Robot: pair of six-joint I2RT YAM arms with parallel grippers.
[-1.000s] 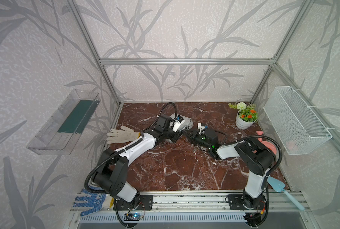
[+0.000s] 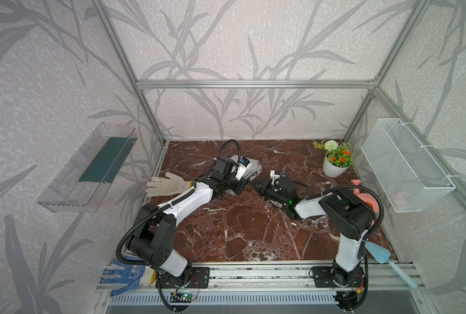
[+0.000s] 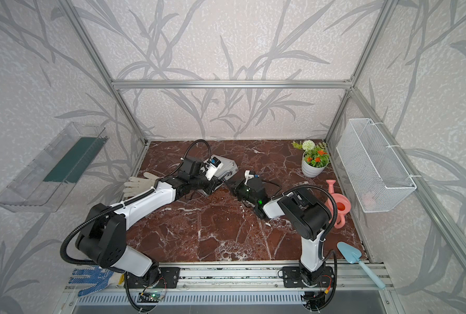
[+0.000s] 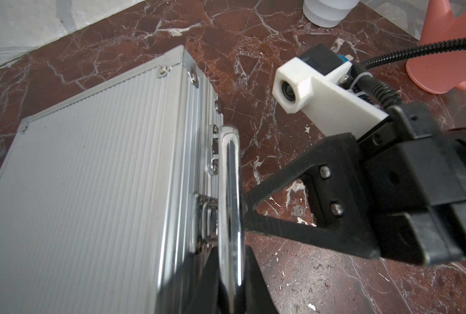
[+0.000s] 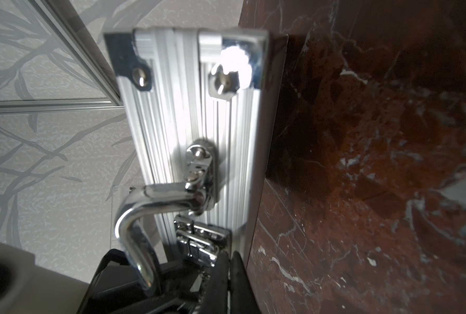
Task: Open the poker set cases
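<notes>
The ribbed silver case lies flat on the marble table, partly hidden by my left arm in both top views; its latched front faces the right wrist camera. My left gripper is shut on the case's chrome handle. My right gripper is shut at the case's front by a chrome latch, with nothing visible between its fingers. In the left wrist view the handle partly hides where its tips meet the latch side.
A flowerpot stands at the back right, with a pink watering can before it. A glove lies left of the case, a blue trowel at front right. Wire baskets hang on the side walls. The front middle is clear.
The case has shifted slightly left in the top left view, and my right gripper appears to have moved very slightly. The left arm looks nearly still.
</notes>
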